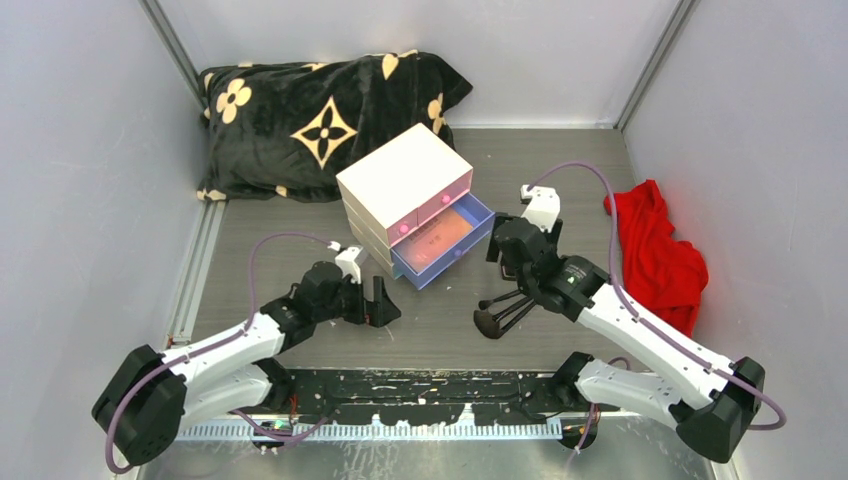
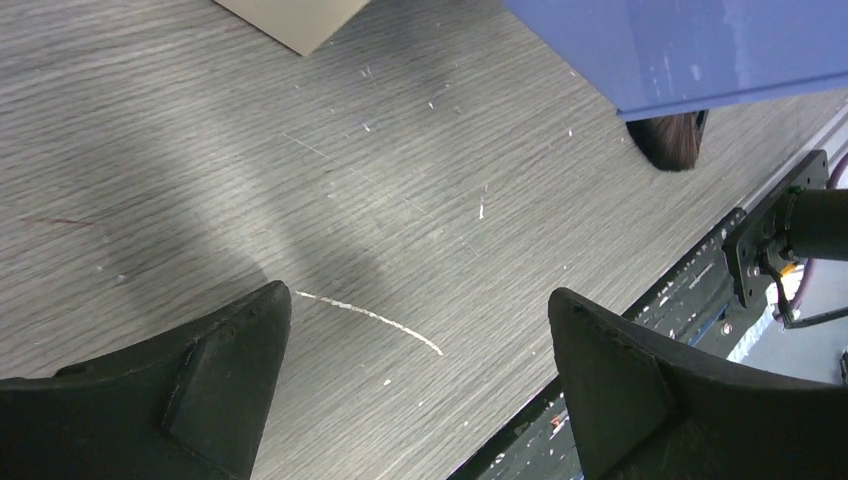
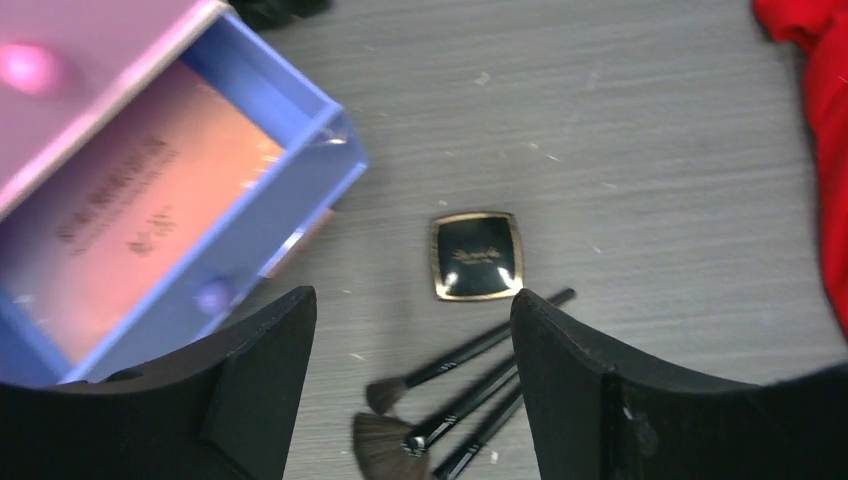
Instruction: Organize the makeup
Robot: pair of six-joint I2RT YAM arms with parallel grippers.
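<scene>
The organizer has its blue lower drawer pulled out, holding an orange palette. In the right wrist view a dark square compact and several brushes lie beside the drawer. My right gripper is above them, open with nothing visible between its fingers. My left gripper stands open over bare table below the organizer's front left; the drawer's corner and a brush head show in its wrist view.
A black patterned cushion lies along the back, and a red cloth at the right. The table left of the organizer is clear.
</scene>
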